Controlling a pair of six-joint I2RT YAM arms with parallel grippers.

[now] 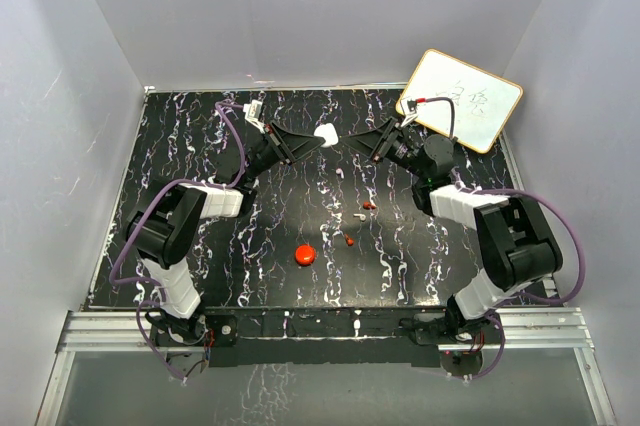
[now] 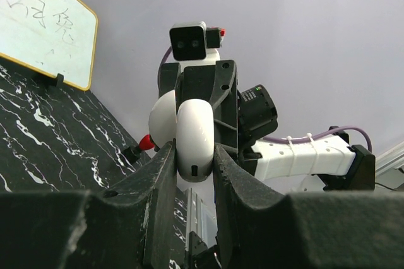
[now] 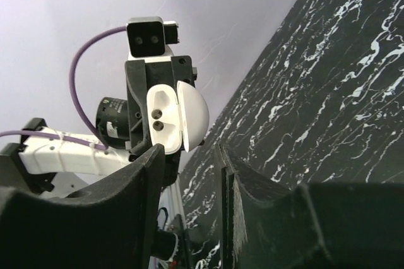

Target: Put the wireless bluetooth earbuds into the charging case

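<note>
The white charging case (image 1: 326, 134) is held up above the table, with my left gripper shut on it. In the right wrist view the case (image 3: 163, 117) faces me with its rounded lid (image 3: 197, 115) swung open; two dark round hollows show inside. Facing it, my right gripper stands part open, with empty space between its fingers. A short gap separates the right gripper (image 1: 350, 139) from the case in the top view. Two small white pieces, one (image 1: 339, 172) farther back and one (image 1: 360, 216) nearer, lie on the table; they look like earbuds but are too small to be sure.
A red round object (image 1: 305, 255) lies on the front middle of the dark marbled table, with small red items (image 1: 349, 240) nearby. The whiteboard (image 1: 460, 98) leans at the back right. Left and front table areas are mostly clear.
</note>
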